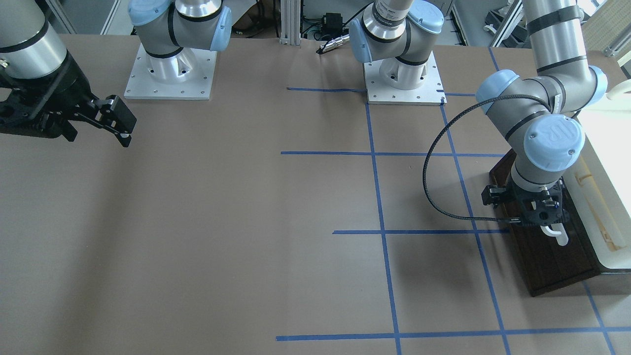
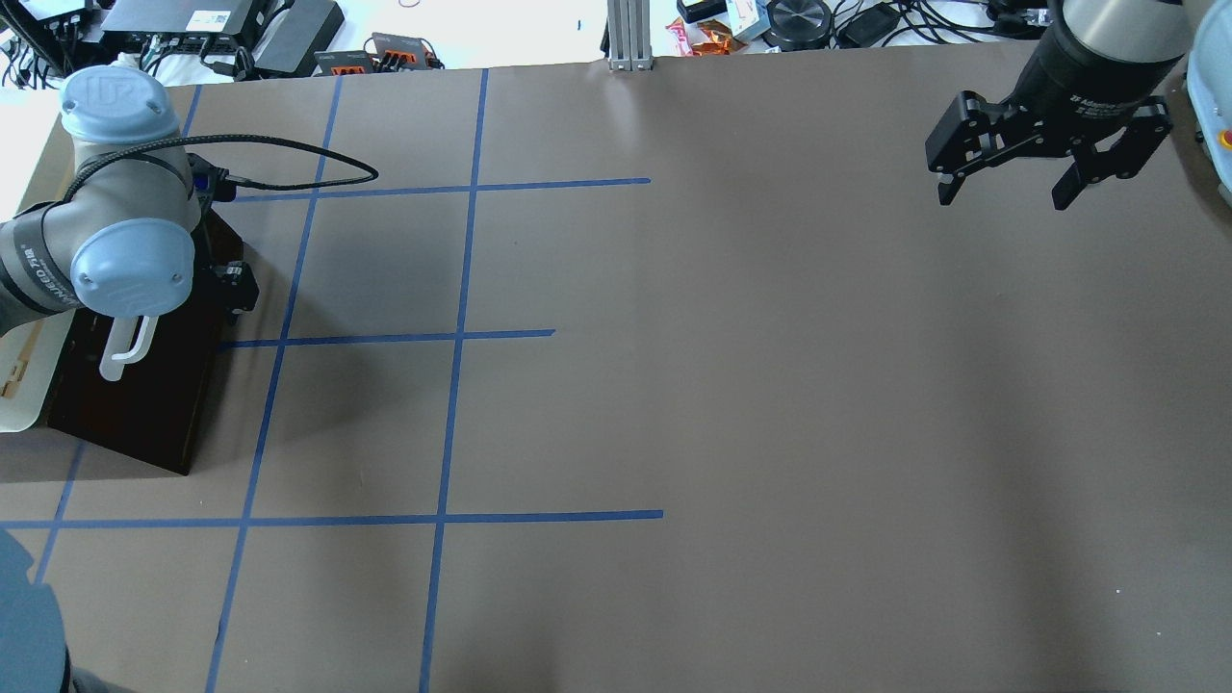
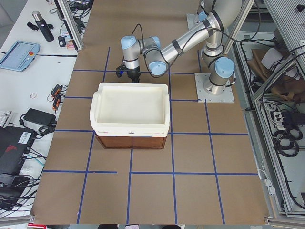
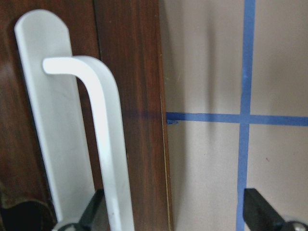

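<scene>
My gripper hangs at the dark wooden side of a box [image 1: 532, 266], beside a white handle [image 4: 113, 154] mounted on a plate on that face. In the left wrist view its fingers stand wide apart: one lies at the handle, the other over the blue-taped table beyond the wood edge. Whether the handle is touched I cannot tell. From the left camera the box shows a white open top [image 3: 131, 107], with the gripper at its far side.
Blue tape lines grid the tan table [image 1: 236, 236]. Other robot arms stand on white base plates [image 1: 168, 88] at the back, and a black gripper [image 2: 1039, 144] hangs at the opposite side. The table's middle is clear.
</scene>
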